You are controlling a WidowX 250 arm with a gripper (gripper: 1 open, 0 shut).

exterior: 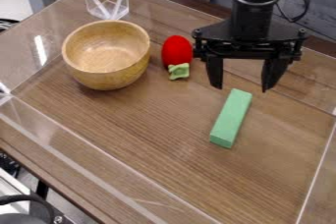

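My black gripper (242,65) hangs over the wooden table at the upper right, open, its two fingers spread wide above the far end of a light green bar (231,119). The bar lies lengthwise on the table below it. Just left of the gripper are a red round object (176,50) and a small green piece (179,72).
A tan bowl (104,72) sits at the left, with a clear plastic V-shaped stand (109,3) behind it. The table's front and right (157,169) are largely bare. Dark cables show at the lower left corner.
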